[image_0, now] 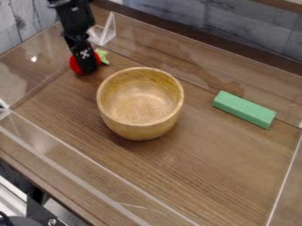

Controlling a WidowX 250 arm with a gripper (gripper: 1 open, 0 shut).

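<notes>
The dark gripper [83,55] reaches down from the top left onto a small red object [76,65], its fingers over and around it; how far they are closed is unclear. A small light green piece [101,57] lies just right of the red object, partly behind the gripper.
A large wooden bowl [139,95] sits in the middle of the table. A green rectangular block [245,109] lies at the right. The table is clear at the back centre and across the front. A dark edge [236,26] runs along the top right.
</notes>
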